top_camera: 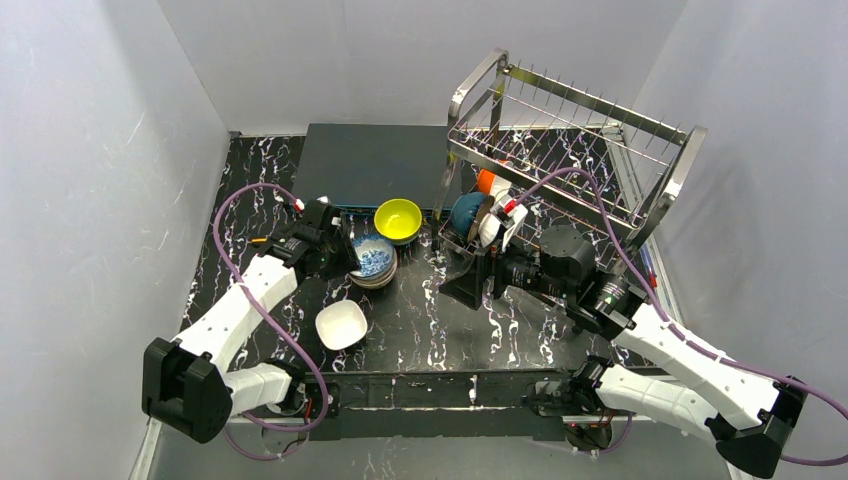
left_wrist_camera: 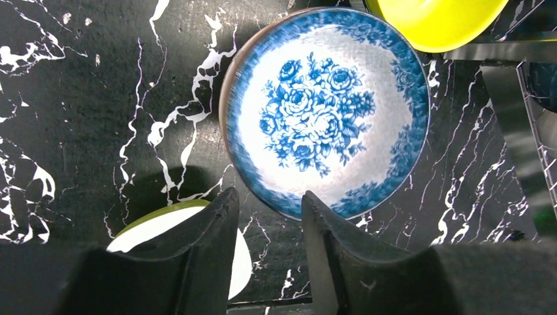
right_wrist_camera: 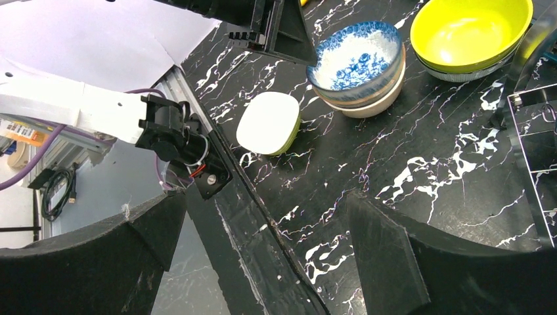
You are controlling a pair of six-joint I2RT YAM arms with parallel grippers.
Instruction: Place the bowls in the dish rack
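A stack of bowls topped by a blue floral bowl (left_wrist_camera: 322, 111) stands on the dark marble counter, a yellow bowl (top_camera: 398, 216) behind it and a white square bowl (top_camera: 341, 323) in front. My left gripper is above the stack's near edge, fingers part open, nothing between them. My right gripper is open and empty, hanging before the rack. The two-tier steel dish rack (top_camera: 668, 180) holds several bowls, including a teal one (top_camera: 466, 212) and an orange one (top_camera: 487, 180), on its lower tier.
A dark grey board (top_camera: 370, 160) lies at the back left of the counter. The front middle of the counter, right of the white bowl, is clear. Pale walls enclose the left, back and right.
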